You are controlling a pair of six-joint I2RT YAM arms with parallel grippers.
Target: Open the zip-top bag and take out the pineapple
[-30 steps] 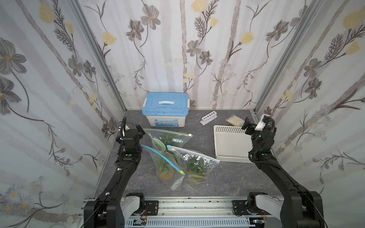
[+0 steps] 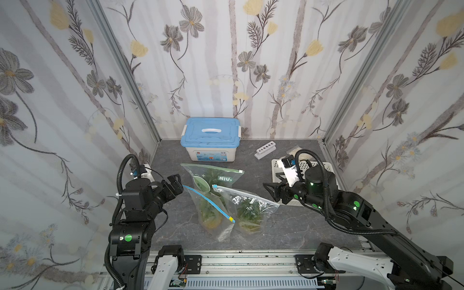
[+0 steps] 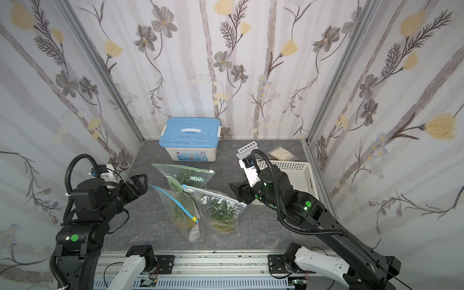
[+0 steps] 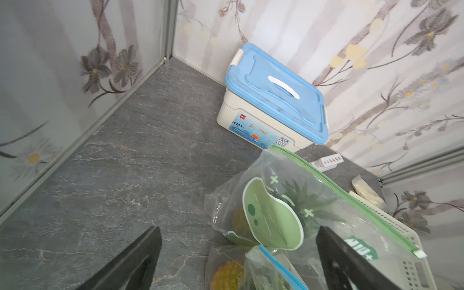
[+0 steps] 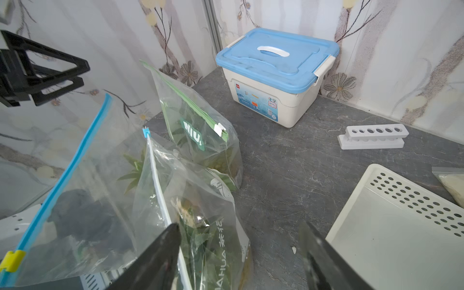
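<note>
Three zip-top bags with leafy pineapples lie mid-table: a green-zipped NIU bag (image 2: 224, 177) at the back, a blue-zipped bag (image 2: 211, 215) with a yellow slider at front left, and a white-zipped bag (image 2: 249, 212) at front right. Yellow fruit (image 4: 224, 280) shows through the blue-zipped one. My left gripper (image 2: 173, 186) hangs open, empty, left of the bags. My right gripper (image 2: 271, 191) is over the right end of the white-zipped bag, its fingers apart with nothing seen between them.
A blue-lidded box (image 2: 210, 137) stands at the back. Right of it are a white rack (image 2: 264, 149) and a small pouch (image 3: 282, 153). A white perforated tray (image 3: 304, 178) fills the right side, partly behind the right arm.
Both arms have risen from their earlier poses. My right gripper has swung left from above the tray toward the bags; the left has shifted slightly. The bags look unchanged.
</note>
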